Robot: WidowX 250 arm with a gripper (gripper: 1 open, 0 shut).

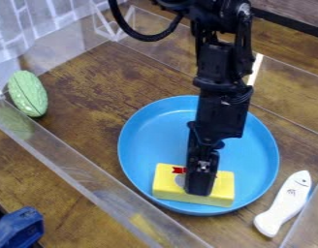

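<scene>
A blue plate (151,143) lies on the wooden table with a yellow block (174,187) on its front part. The black gripper (201,174) reaches down from above, its fingertips at the block's top, near a small red mark on it. The gripper is open by the look of it, though its fingers overlap in this view and partly hide the block.
A green ribbed oval object (27,93) lies at the upper left, a blue item (16,229) at the lower left, and a white fish-shaped object (286,203) right of the plate. Clear walls border the workspace. The wood left of the plate is mostly bare.
</scene>
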